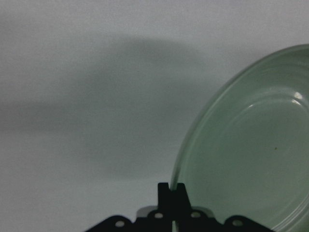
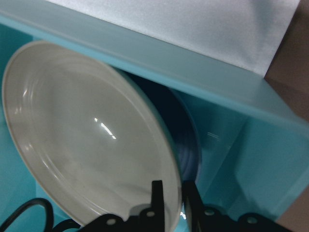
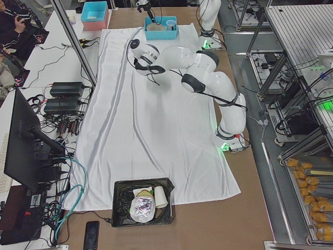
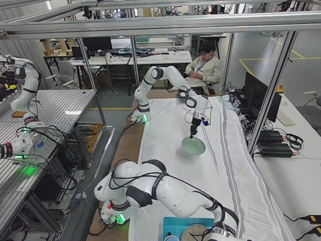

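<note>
A green plate [image 4: 193,145] is held up above the white cloth. My left gripper is at its rim, fingertips together on the edge, gripping it. In the blue bin [image 3: 161,34], a white plate [image 2: 82,125] rests tilted over a dark blue dish [image 2: 186,130]. My right gripper is down at the white plate's right rim, its fingers a little apart, one over the plate's face and the other just outside the rim.
A black tray [image 3: 119,203] with foil-covered items stands at the opposite end of the cloth. A monitor and cables line one side. The middle of the cloth is mostly clear.
</note>
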